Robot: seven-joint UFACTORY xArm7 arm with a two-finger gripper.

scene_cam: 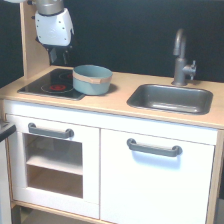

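A grey-blue pot [92, 78] with a pinkish band stands upright at the right side of the black cooktop [45, 86], partly over the wooden counter. One red-ringed burner shows to its left, with nothing on it. Up at the top left hangs my gripper [59, 57], below the white end of the arm and above the back of the cooktop. It is apart from the pot, up and to the left. Its dark fingers blend into the dark background, so how far apart they stand is unclear.
To the right is a sink [171, 97] with a grey faucet [180, 58]. Bare wooden counter [122, 92] lies between pot and sink. Below are an open-looking oven front [54, 165] and a white cupboard door [155, 180]. A wooden post [34, 50] rises at the left.
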